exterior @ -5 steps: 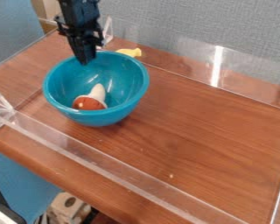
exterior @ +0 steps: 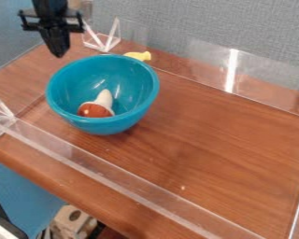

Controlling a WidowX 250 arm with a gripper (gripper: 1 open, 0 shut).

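A teal bowl point(exterior: 130, 110) stands on the wooden table at centre left, holding a red and white toy point(exterior: 96, 106) like a mushroom. My dark gripper point(exterior: 57, 49) hangs at the top left, above and behind the bowl, apart from it. It looks shut, with nothing visible between its fingers. A small yellow object point(exterior: 138, 56) lies behind the bowl near the back.
The right half of the wooden table point(exterior: 227, 149) is clear. Clear panels line the back and front edges, with white braces at the left and back. Some hardware point(exterior: 75, 222) sits below the front edge.
My gripper has moved leftward and back, from over the bowl's rear to beyond it at the top left. The bowl and its contents look unchanged.
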